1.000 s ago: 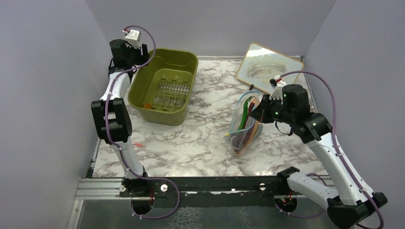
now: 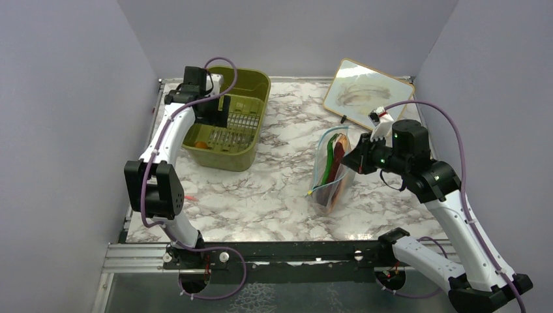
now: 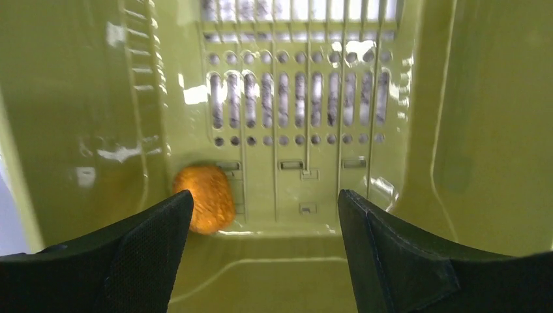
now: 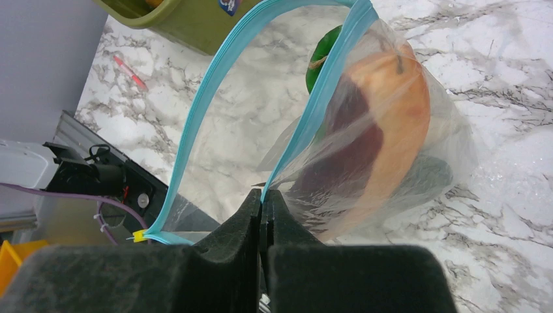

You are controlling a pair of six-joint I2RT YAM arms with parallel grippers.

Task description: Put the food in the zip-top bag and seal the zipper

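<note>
My left gripper hangs open over the green bin (image 2: pixel 241 159). On the bin's floor an orange food piece (image 3: pixel 203 199) lies in a near corner, just beyond the fingers. The zip bag (image 2: pixel 319 195) stands open on the marble table, holding a green vegetable (image 2: pixel 328 158), a dark red item (image 2: pixel 336 166) and a tan item (image 4: pixel 398 111). My right gripper is shut on the bag's blue zipper edge, holding one side up.
A framed board (image 2: pixel 368 88) lies at the back right. A red marker (image 4: pixel 130 72) is on the table left of centre. The middle and front of the table are clear.
My left gripper has moved rightward and down from the back left edge to over the bin's interior. My right arm has shifted slightly toward the front right since a second ago.
</note>
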